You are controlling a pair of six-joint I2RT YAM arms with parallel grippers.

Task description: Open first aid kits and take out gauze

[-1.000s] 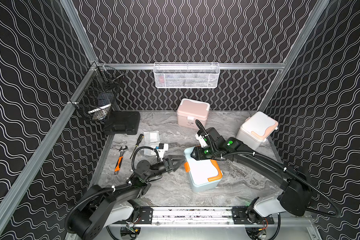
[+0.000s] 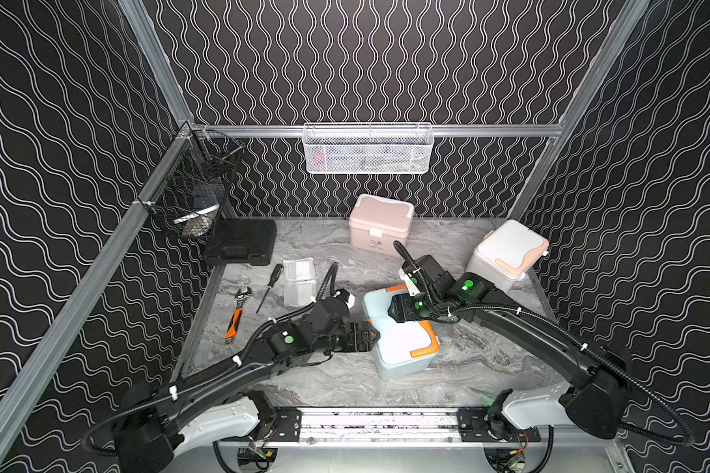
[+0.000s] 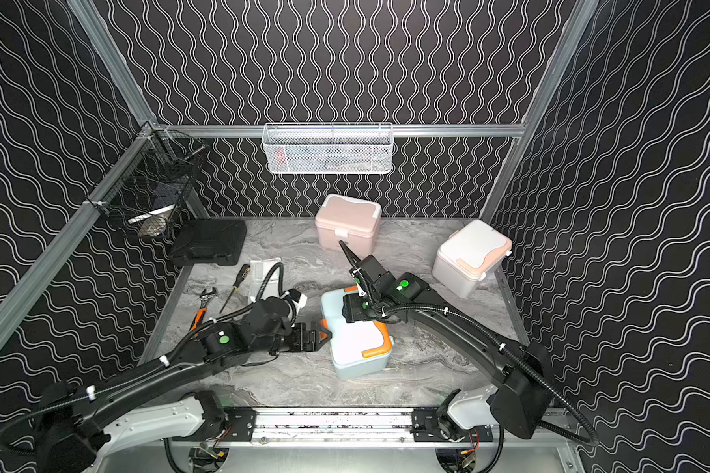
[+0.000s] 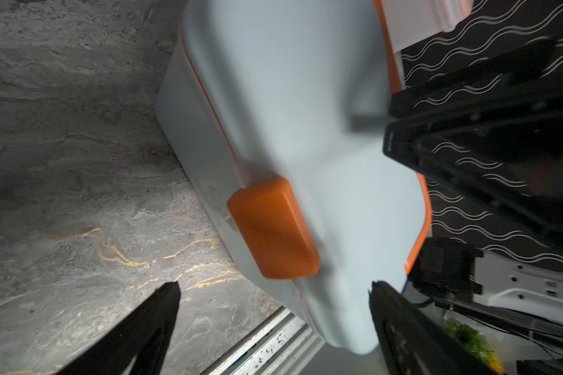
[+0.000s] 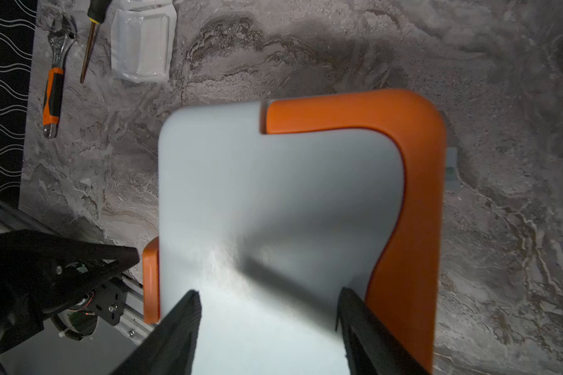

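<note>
A light blue first aid kit with orange handle stands closed at the front centre. My left gripper is open at its left side, facing the orange latch. My right gripper hangs open over the lid, its fingertips spread across the white top. Two more closed kits stand behind, a pink one and a white-and-peach one. A white packet, possibly gauze, lies at the left of the table.
An adjustable wrench, a screwdriver and a black case lie on the left. A white mesh basket hangs on the back wall. Some table space is clear right of the blue kit.
My left gripper has turned and moved right and down to the blue kit's latch side. My right arm has shifted slightly right and down. The kit looks unmoved.
</note>
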